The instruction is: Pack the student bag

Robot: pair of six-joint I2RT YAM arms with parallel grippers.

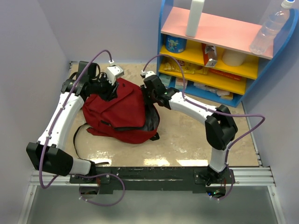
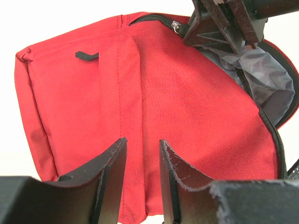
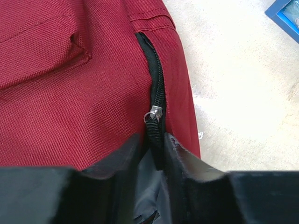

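Note:
The red bag (image 1: 114, 116) lies on the table, its dark lining (image 2: 268, 86) showing along one opening. My left gripper hangs over the red fabric, fingertips a little apart, with nothing visible held between them; how far it is shut is unclear. My right gripper is at the bag's zipper edge, beside the metal zipper pull (image 3: 155, 112); its fingers are blurred, apart around the black zipper end. The right gripper also shows at the top right of the left wrist view.
A blue shelf unit (image 1: 244, 100) at the back right holds packets, a blue tub (image 1: 175, 43), a white bottle (image 1: 195, 16) and a clear water bottle (image 1: 268, 30). Bare table (image 1: 205, 144) lies right of and in front of the bag.

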